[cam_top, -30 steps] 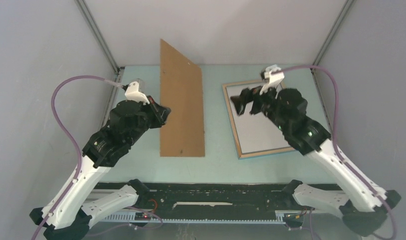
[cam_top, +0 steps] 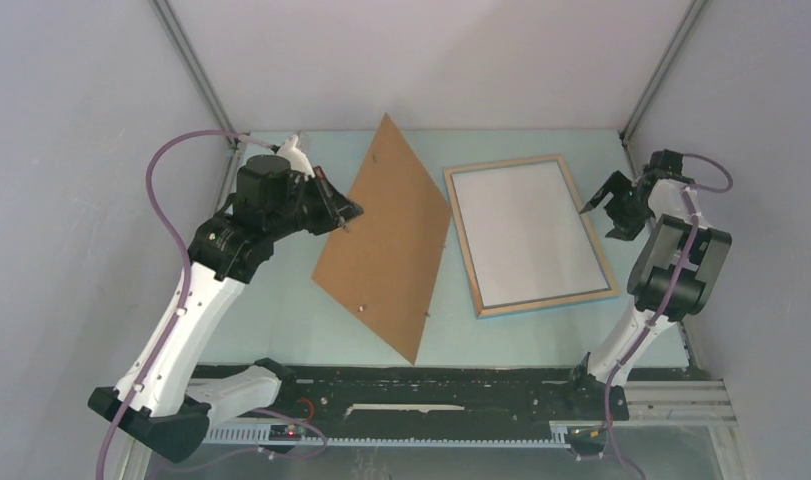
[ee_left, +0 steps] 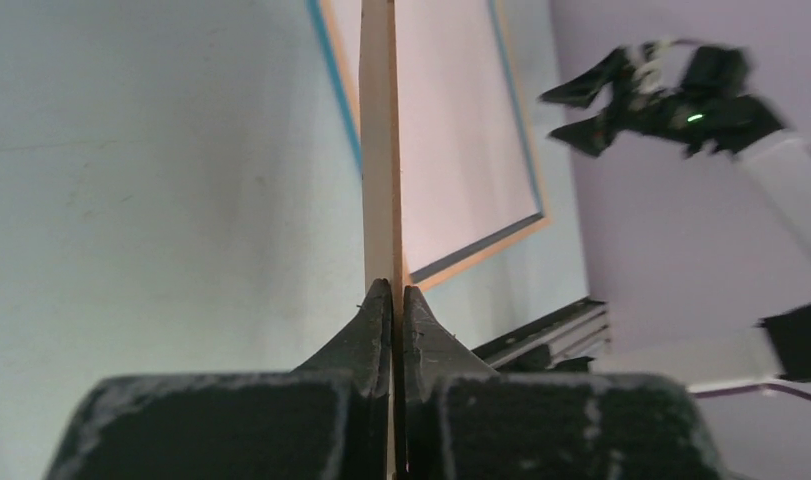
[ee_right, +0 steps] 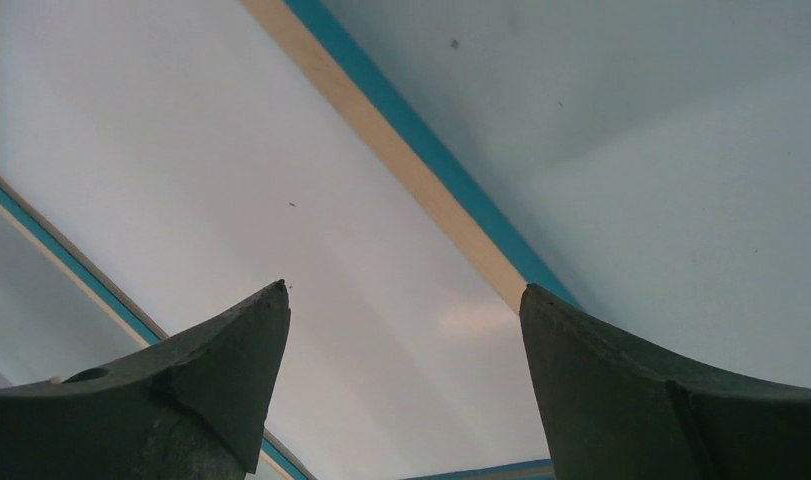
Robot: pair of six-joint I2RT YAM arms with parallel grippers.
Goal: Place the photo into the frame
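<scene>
A thin brown board (cam_top: 386, 240) is held up on edge at a tilt, with my left gripper (cam_top: 355, 212) shut on its left edge. In the left wrist view the board (ee_left: 382, 150) shows nearly edge-on between the fingertips. The wooden frame (cam_top: 463, 245) lies flat to the right of the board, a plain white sheet (cam_top: 529, 235) filling its inside; whether that is the photo's back cannot be told. My right gripper (cam_top: 598, 223) hovers at the frame's right side. Its fingers (ee_right: 631, 400) stand apart and nothing is between them.
Pale table surface (cam_top: 511, 340) is free in front of the frame, and a narrow strip lies clear to its right. A dark strip (cam_top: 501, 400) runs along the front edge. Walls stand close on both sides and behind.
My right gripper has withdrawn from above the frame to its right side. My left gripper has moved slightly right, and the brown board has turned and tilted with it. The frame has not moved.
</scene>
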